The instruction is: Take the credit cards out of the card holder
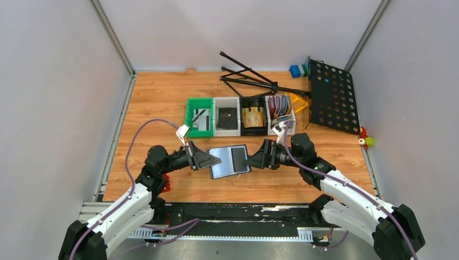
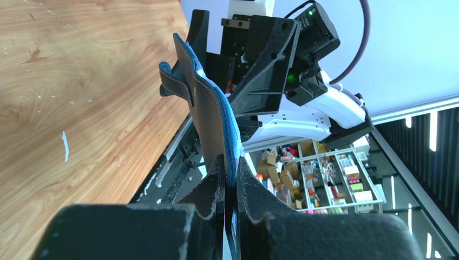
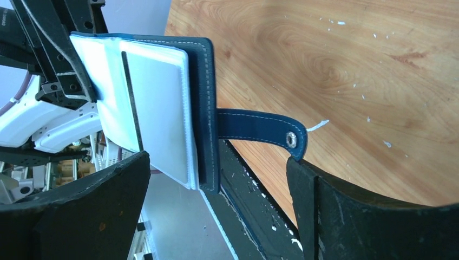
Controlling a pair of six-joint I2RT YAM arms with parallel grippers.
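An open blue card holder [image 1: 224,162] with pale inner sleeves is held roughly flat between the arms, its inside facing up. My left gripper is shut on its edge. In the right wrist view, its sleeves [image 3: 157,103] face the camera, and a strap [image 3: 254,124] with a metal snap sticks out toward my right gripper. My right gripper stands open at that strap side, the strap's end close to one finger. Whether cards sit inside the holder cannot be seen clearly.
A row of bins [image 1: 226,130] with cards and other items stands behind. A black stand [image 1: 249,81] and perforated panel [image 1: 330,97] occupy the back right. A red object [image 1: 165,184] lies beside the left arm. Bare wood surrounds the holder.
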